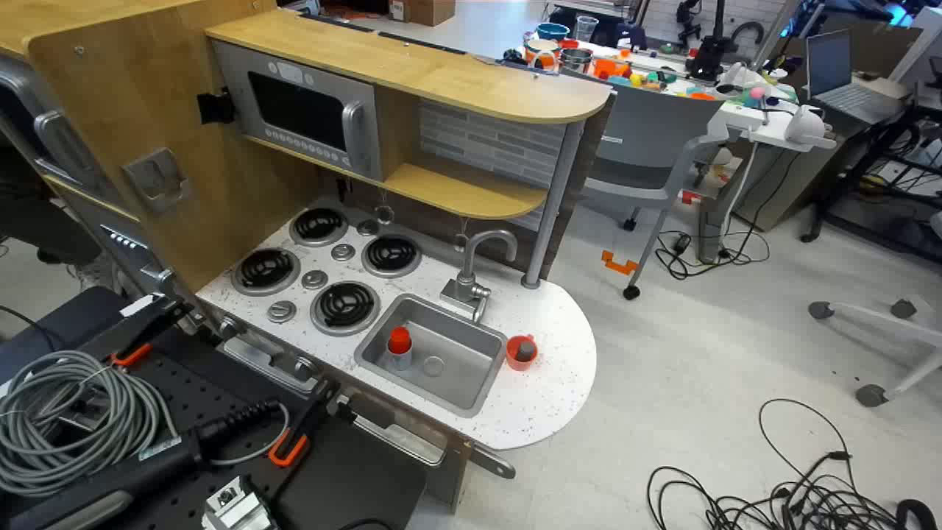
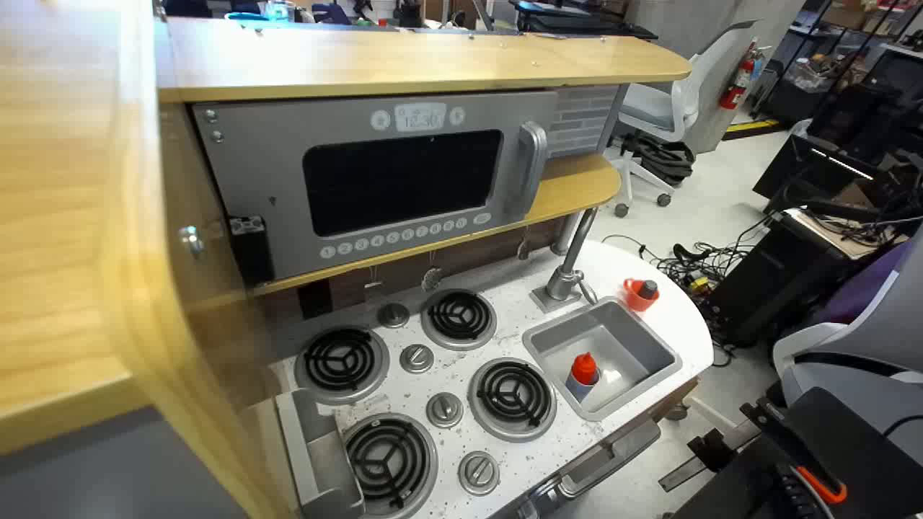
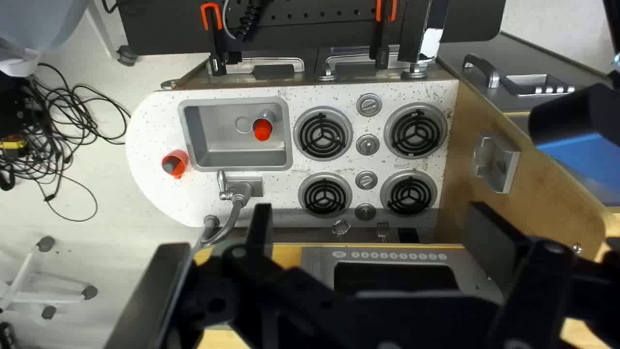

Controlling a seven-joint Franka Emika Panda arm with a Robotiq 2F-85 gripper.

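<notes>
In the wrist view my gripper is open, its dark fingers spread wide with nothing visible between them. It hangs over the toy kitchen, apart from the things on the counter. The sink [image 1: 422, 305] holds a red-topped item [image 1: 399, 340] with a pale lower part, standing near the stove-side end. Whether that is one piece or a red thing inside a cup, I cannot tell. On the white counter beyond the sink's other end rests an orange-red cup [image 1: 520, 355] with a dark grey object [image 1: 526, 350] in it. The gripper does not show in either exterior view.
The faucet [image 1: 481, 269] rises behind the sink. Several black burners [image 2: 512, 391] and grey knobs fill the stove side. A microwave [image 2: 389, 173] with its door shut and a wooden shelf [image 1: 481, 190] overhang the counter's back. The rounded counter end [image 1: 565, 353] has bare room.
</notes>
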